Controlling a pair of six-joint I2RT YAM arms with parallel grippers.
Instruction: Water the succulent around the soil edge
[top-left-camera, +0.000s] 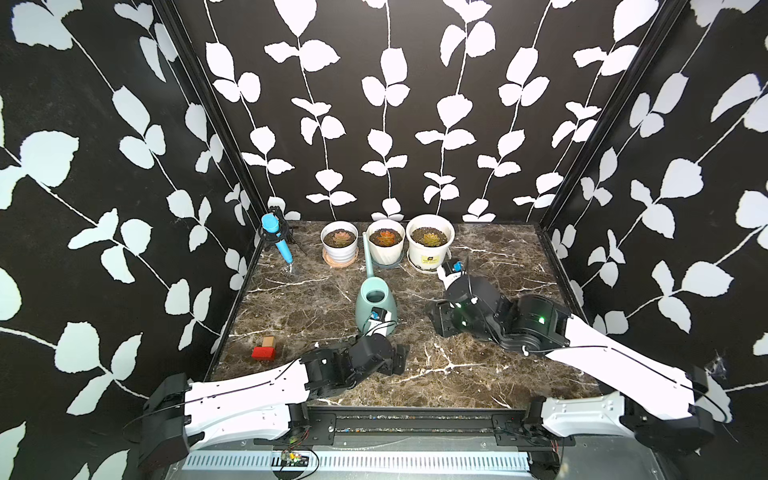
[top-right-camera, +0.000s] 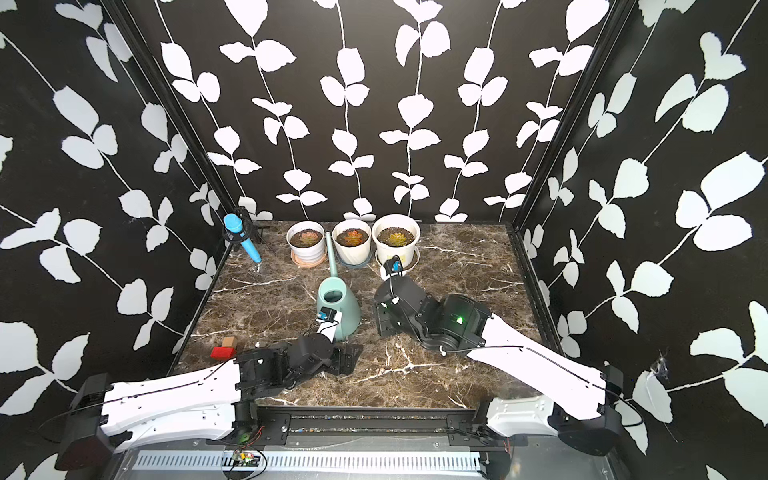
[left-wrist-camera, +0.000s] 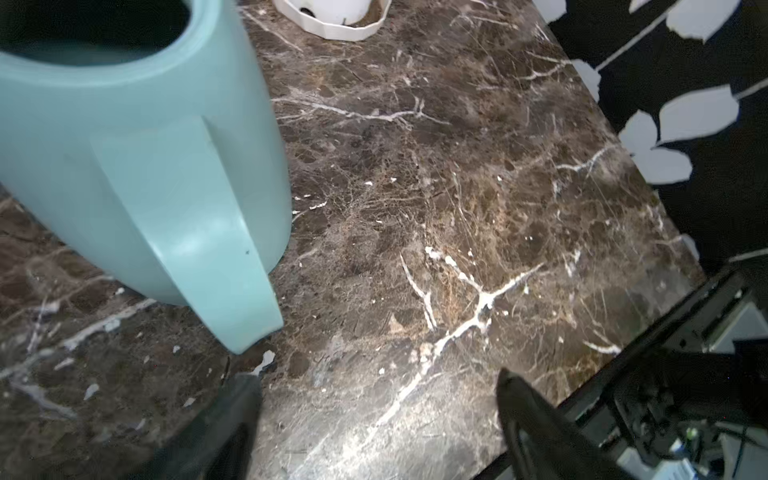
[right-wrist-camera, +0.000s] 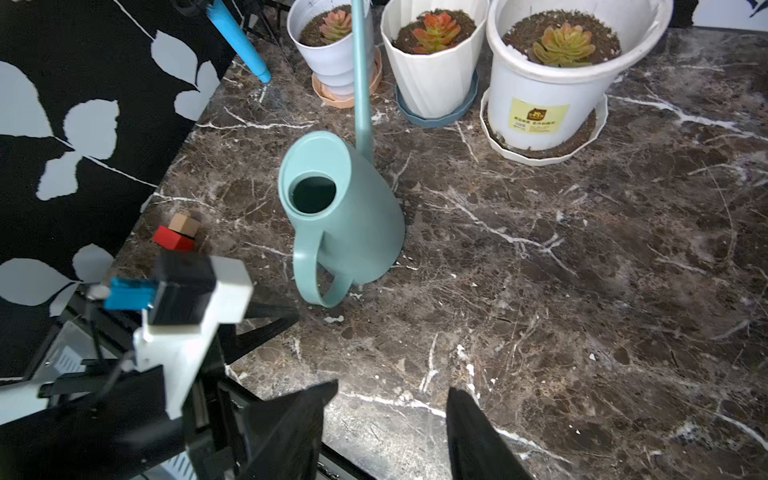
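A mint watering can (right-wrist-camera: 368, 232) stands upright on the marble table, its long spout toward three potted succulents at the back: orange-centred (right-wrist-camera: 434, 33), green in a larger pot (right-wrist-camera: 562, 45), and one in a small white pot (right-wrist-camera: 333, 62). My left gripper is open, its fingers just short of the can's handle (left-wrist-camera: 200, 232), with nothing between them. My right gripper hangs open and empty over the table, to the right of the can.
Red and wooden blocks (right-wrist-camera: 173, 238) lie at the left. A blue tool (top-left-camera: 280, 240) sits in a black holder at the back left. The table's right side is clear beneath the right arm.
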